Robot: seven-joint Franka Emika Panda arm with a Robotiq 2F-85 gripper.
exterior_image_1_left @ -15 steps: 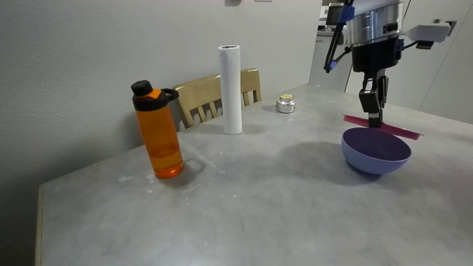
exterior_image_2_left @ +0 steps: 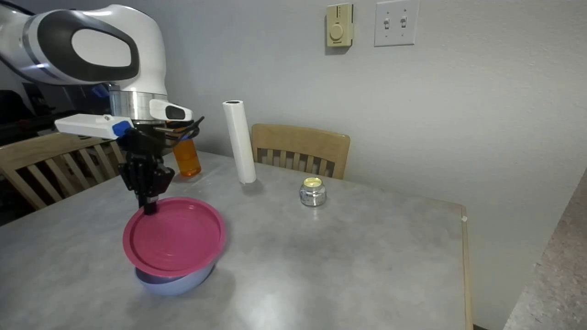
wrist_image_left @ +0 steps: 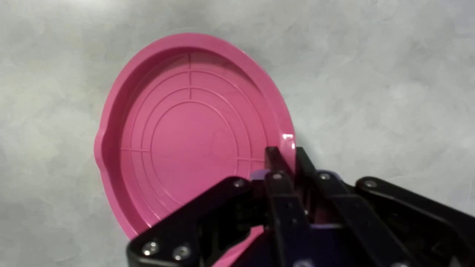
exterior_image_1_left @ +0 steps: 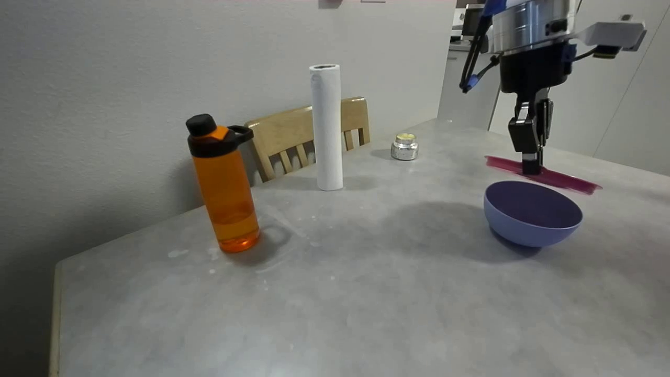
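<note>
My gripper is shut on the rim of a round pink lid (wrist_image_left: 191, 129), one finger inside the rim and one outside. In exterior view 1 the lid (exterior_image_1_left: 568, 181) hangs tilted, apart from the table, just above and behind a purple bowl (exterior_image_1_left: 534, 231). The bowl stands upright, and the part of its inside that shows there looks empty. From exterior view 2 the lid (exterior_image_2_left: 174, 237) covers most of the bowl (exterior_image_2_left: 179, 283), whose near edge shows below it. Only a sliver of purple peeks out by the fingers in the wrist view.
An orange bottle (exterior_image_1_left: 229, 195), a white paper roll (exterior_image_1_left: 327, 129) and a silver jar with a yellow top (exterior_image_1_left: 404, 147) stand on the grey table (exterior_image_1_left: 301, 301). Wooden chairs (exterior_image_2_left: 300, 145) are behind it. The table's right half in exterior view 2 is clear.
My gripper has risen slightly with the pink lid still held, so the lid sits a little higher over the bowl's back edge. The bowl and the other objects have not moved.
</note>
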